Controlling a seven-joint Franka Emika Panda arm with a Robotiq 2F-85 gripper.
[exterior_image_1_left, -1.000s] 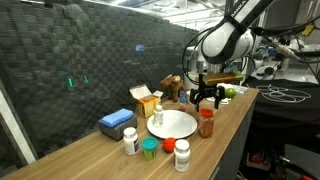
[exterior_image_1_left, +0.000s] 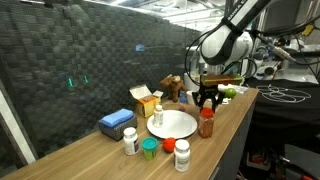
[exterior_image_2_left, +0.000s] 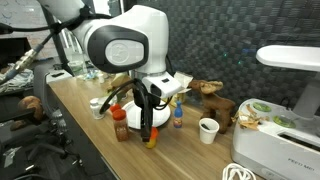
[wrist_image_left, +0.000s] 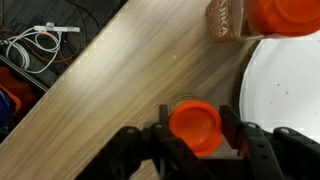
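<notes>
An orange-capped bottle is between the fingers of my gripper (exterior_image_2_left: 148, 129). Its round orange cap (wrist_image_left: 196, 128) fills the space between the dark fingertips in the wrist view. In exterior view 2 the yellow-orange bottle (exterior_image_2_left: 153, 139) shows beneath the hand, upright; I cannot tell whether its base touches the table. A red-capped spice jar (exterior_image_1_left: 206, 122) stands close beside the gripper, and in exterior view 1 it hides part of the fingers and the held bottle.
Close by lies a white plate (exterior_image_1_left: 184, 123) with a small bottle (exterior_image_1_left: 158, 115) at its edge. White jars (exterior_image_1_left: 182, 155), a green jar (exterior_image_1_left: 150, 148) and a red object (exterior_image_1_left: 169, 146) stand along the table front. A brown toy animal (exterior_image_2_left: 216, 108) and white cup (exterior_image_2_left: 208, 130) stand behind the gripper.
The arm and gripper have come down slightly behind the red-capped jar. Objects on the table have kept their places.
</notes>
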